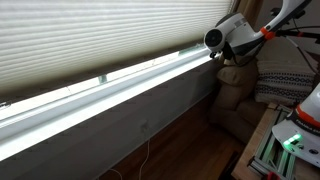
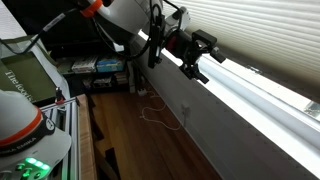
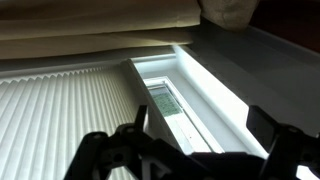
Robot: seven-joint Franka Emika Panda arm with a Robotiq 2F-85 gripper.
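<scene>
Beside the window at the far end of the sill, my gripper (image 1: 220,54) hangs near the lower edge of a pale pleated blind (image 1: 100,35). From the opposite side, the same gripper (image 2: 197,72) appears in front of the window sill below the blind (image 2: 270,25). Two dark fingers stand wide apart at the bottom of the wrist view, so the gripper is open with nothing between them. Past the fingers lie the blind (image 3: 60,125) and a strip of window glass (image 3: 170,103). Contact with the blind does not show.
A white sill (image 1: 110,100) runs under the window. A brown couch (image 1: 236,100) with a patterned pillow (image 1: 285,82) stands by the arm. A white cord (image 1: 147,150) hangs from the wall to the wooden floor (image 1: 190,150), which is largely clear.
</scene>
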